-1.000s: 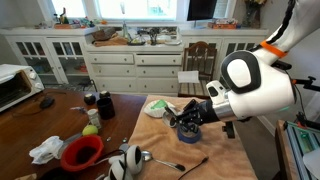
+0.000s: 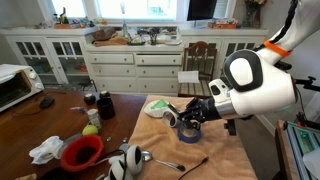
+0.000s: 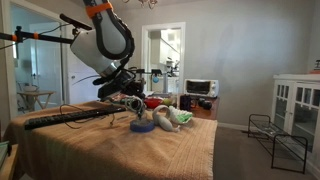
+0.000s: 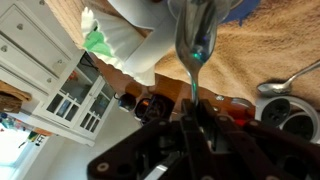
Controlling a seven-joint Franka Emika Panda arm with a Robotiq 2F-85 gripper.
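Note:
A shiny metal spoon (image 4: 195, 40) juts out from my gripper in the wrist view, its bowl outward and its handle end between the fingers. The gripper is shut on that handle. In exterior view 1 the gripper (image 2: 184, 116) is low over the cloth, close to a blue ring-shaped object (image 2: 188, 135) and a pale cup-like object (image 2: 170, 118); the spoon is hard to make out there. The blue object (image 3: 142, 125) also shows below the arm in exterior view 2.
A red bowl (image 2: 82, 152), a white-and-black object (image 2: 126, 162) and another spoon (image 2: 160, 160) lie to the left in exterior view 1. A green-and-white package (image 2: 157, 108) is behind the gripper. Bare cloth (image 2: 232, 158) stretches at front right.
The arm has shifted slightly to the right in exterior view 1, and the gripper has moved a little. The objects on the table look unmoved.

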